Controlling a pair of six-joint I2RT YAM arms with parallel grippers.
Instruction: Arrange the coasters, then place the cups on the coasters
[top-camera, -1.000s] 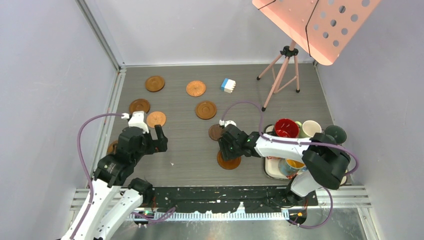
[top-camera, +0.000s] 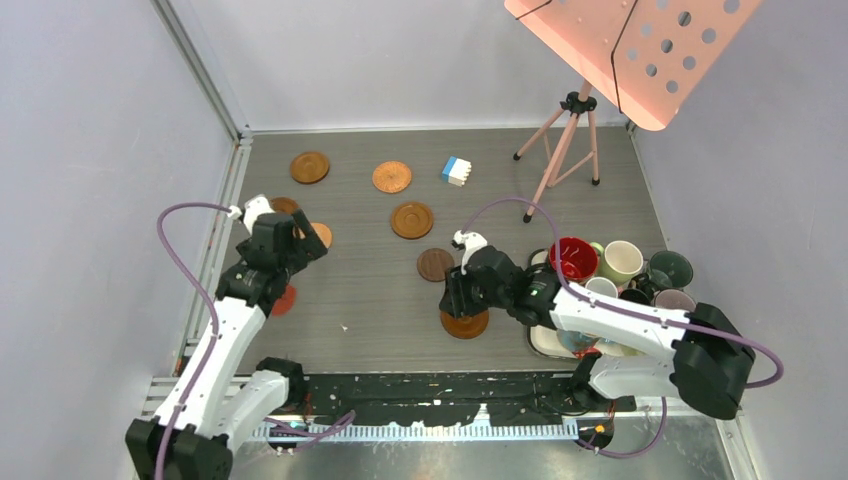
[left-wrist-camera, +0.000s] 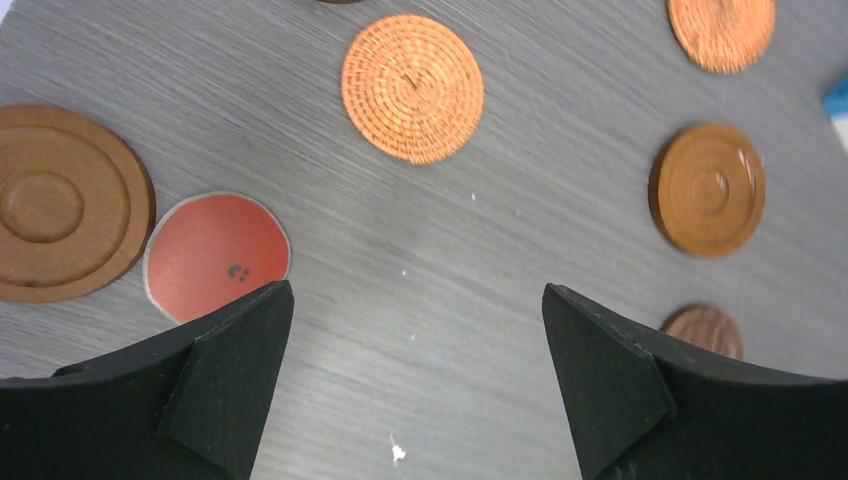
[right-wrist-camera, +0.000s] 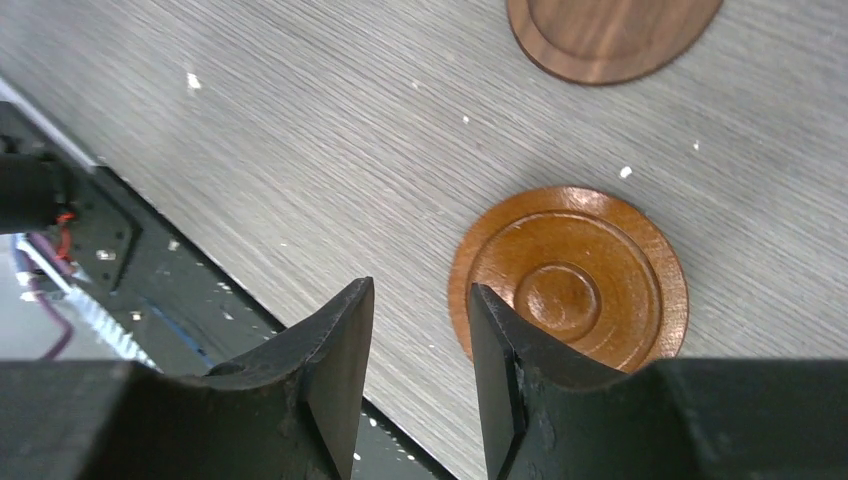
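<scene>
Several coasters are spread over the grey table, among them a glossy brown one, a dark wooden one, a woven one and a red one. My left gripper hangs open over the left coasters, empty. My right gripper is above the glossy brown coaster, part open with a narrow gap and nothing between its fingers. Several cups, including a red one, stand clustered on a tray at the right, partly behind my right arm.
A blue-and-white block lies at the back. A pink tripod stand occupies the back right. The table's middle left is mostly bare.
My left arm has moved toward the back of the table. My right arm has shifted right and toward the front, while its gripper stays near the glossy coaster.
</scene>
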